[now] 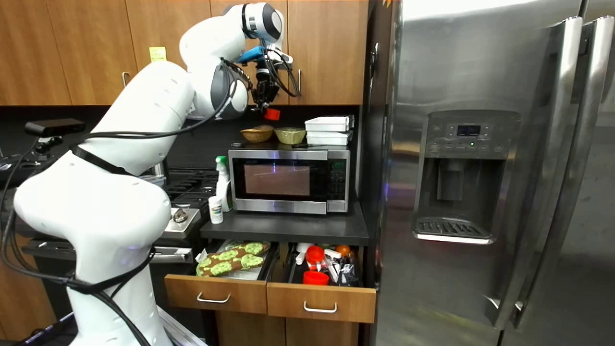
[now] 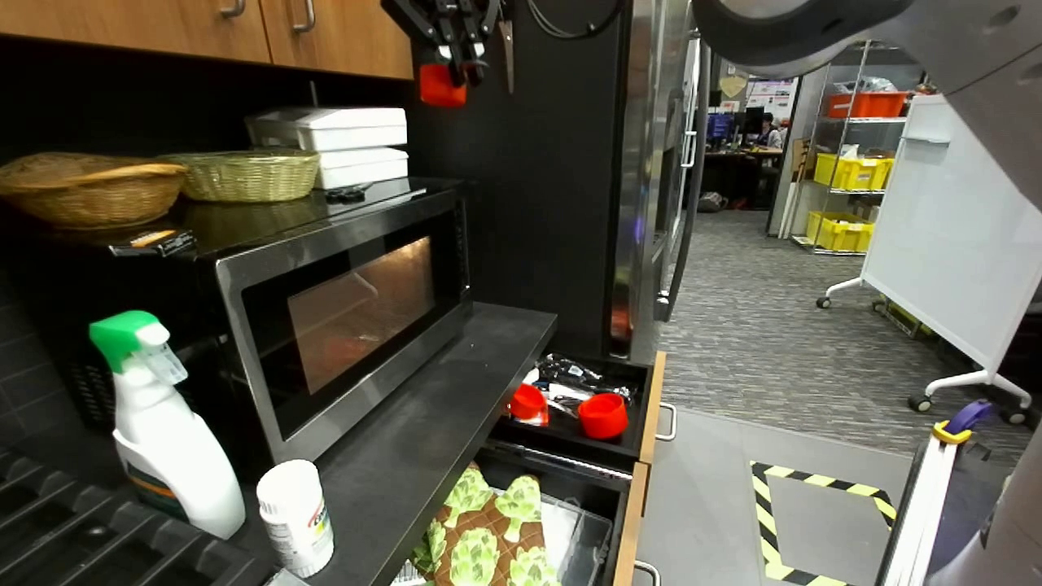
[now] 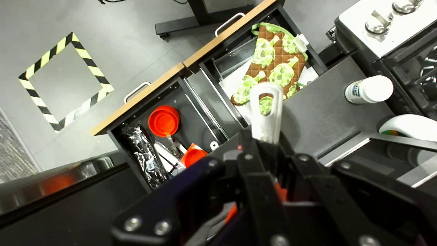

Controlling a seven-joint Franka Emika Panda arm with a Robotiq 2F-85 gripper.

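High above the microwave, my gripper (image 1: 266,106) is shut on the handle of a red measuring cup (image 1: 272,114). In the second exterior view the red cup (image 2: 442,86) hangs just below the black fingers, clear of everything. The wrist view shows the cup's pale metal handle (image 3: 266,112) standing out between my fingers, while most of its red bowl is hidden by them. Two more red cups lie in the open right drawer; one red cup (image 3: 164,121) is near its front, and another red piece (image 3: 193,155) sits farther back.
On the microwave (image 1: 276,179) stand a brown basket (image 2: 88,190), a paler basket (image 2: 244,176) and stacked white boxes (image 2: 337,146). An oven mitt (image 3: 272,61) lies in the open left drawer. A spray bottle (image 2: 171,430) and white canister (image 2: 295,518) stand beside the microwave.
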